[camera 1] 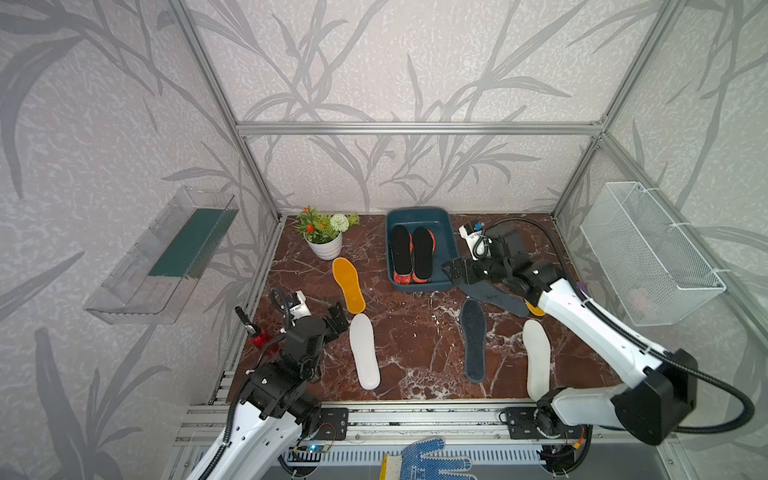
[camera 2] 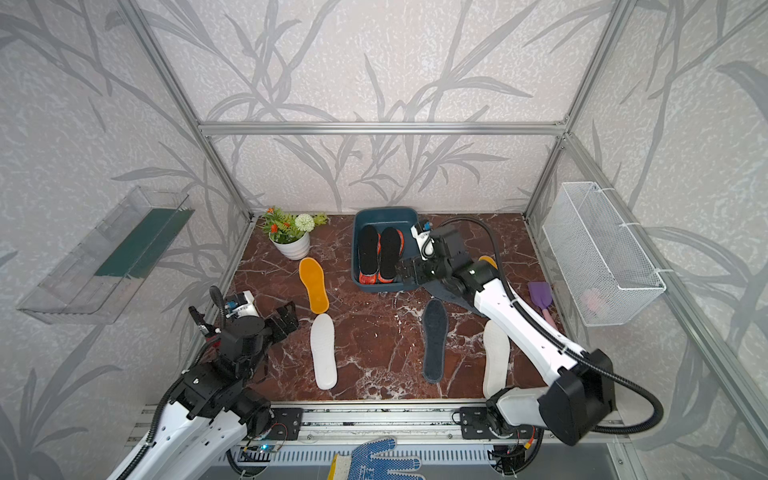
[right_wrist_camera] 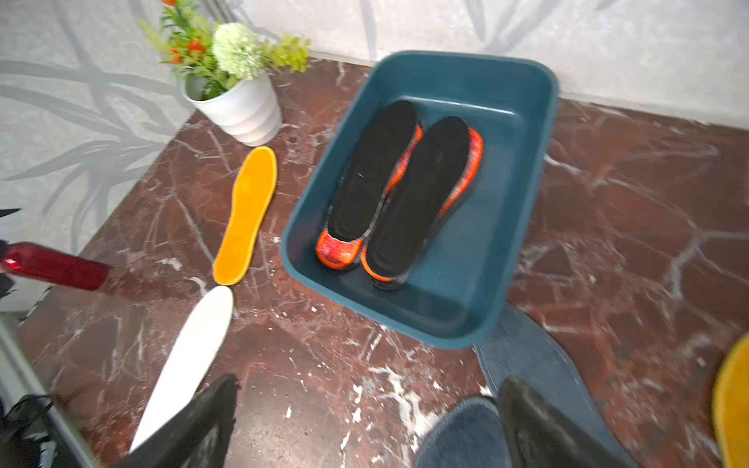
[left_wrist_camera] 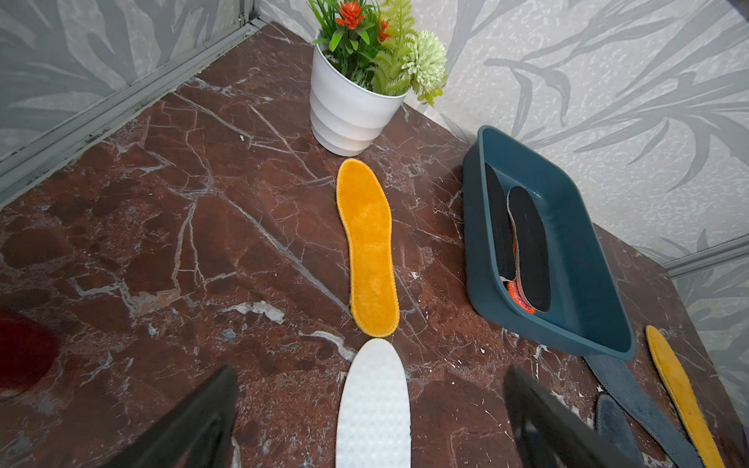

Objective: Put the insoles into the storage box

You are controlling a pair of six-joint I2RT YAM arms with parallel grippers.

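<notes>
Two black-and-orange insoles [right_wrist_camera: 417, 195] lie side by side inside the teal box [camera 1: 416, 216]. On the table lie an orange insole [left_wrist_camera: 366, 241] and a white one [camera 1: 365, 352] at left; at right a dark insole [camera 1: 473, 340], a grey one [right_wrist_camera: 534, 366] against the box, a white one [camera 2: 496, 360] and a partly hidden yellow one [left_wrist_camera: 678, 390]. My left gripper [camera 2: 282, 317] is open above the table by the left insoles. My right gripper [camera 2: 409, 270] is open and empty above the box's right front part.
A potted plant [camera 1: 326, 240] stands left of the box. A red object [right_wrist_camera: 58, 265] is at the left edge, a purple spatula [camera 2: 539, 296] at the right. Baskets [camera 1: 648, 256] hang on both side walls. The front middle is mostly bare.
</notes>
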